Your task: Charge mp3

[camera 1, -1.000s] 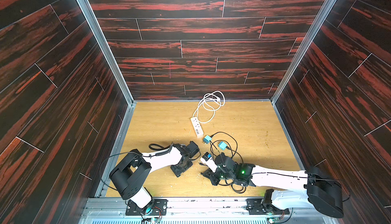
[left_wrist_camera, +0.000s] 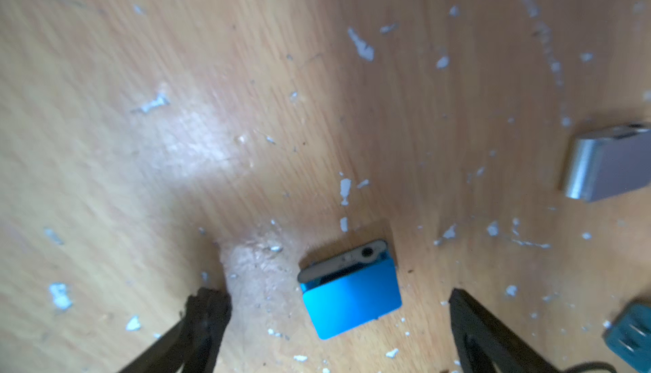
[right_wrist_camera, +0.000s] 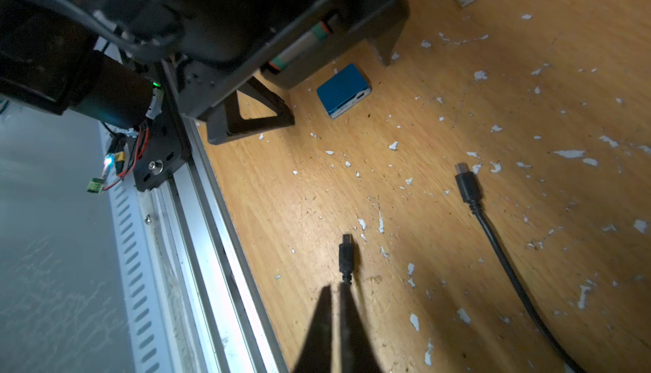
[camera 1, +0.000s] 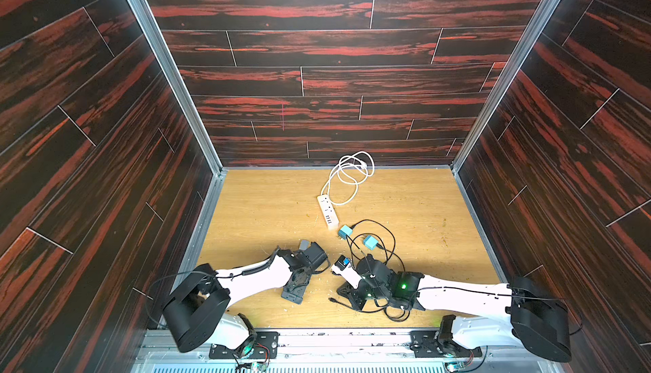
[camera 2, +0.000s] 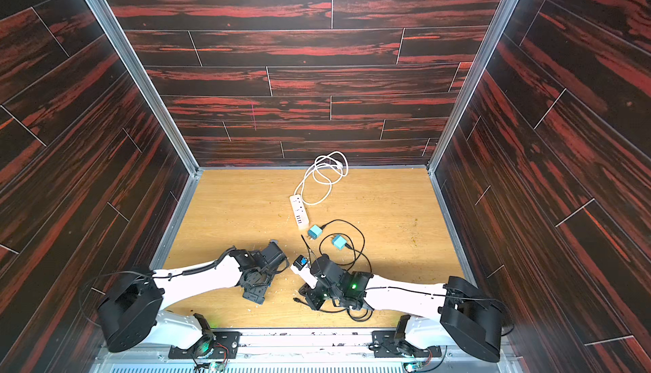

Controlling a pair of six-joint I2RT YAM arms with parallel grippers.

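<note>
A blue mp3 player (left_wrist_camera: 351, 298) lies on the table between the spread fingers of my left gripper, which is open and clear of it on both sides. The same blue player (right_wrist_camera: 343, 91) shows under the left arm in the right wrist view. A silver-grey player (left_wrist_camera: 615, 162) rests off to the side. My right gripper has its fingertips close together, with a thin gap showing. One black cable plug (right_wrist_camera: 346, 254) sticks out just beyond those tips; the grip on its cable cannot be made out. A second black plug (right_wrist_camera: 468, 186) lies free on the table.
Two blue-green charger blocks (camera 1: 346, 232) with looped black cables lie mid-table. Behind them are a white power strip (camera 1: 327, 211) and its coiled cord (camera 1: 352, 169). The left and right parts of the table are bare. A metal rail (right_wrist_camera: 213, 264) borders the front.
My left gripper has moved forward toward the table's front and turned, uncovering the grey player. Near my right gripper the plug's end has come into view; the right arm is nearly still.
</note>
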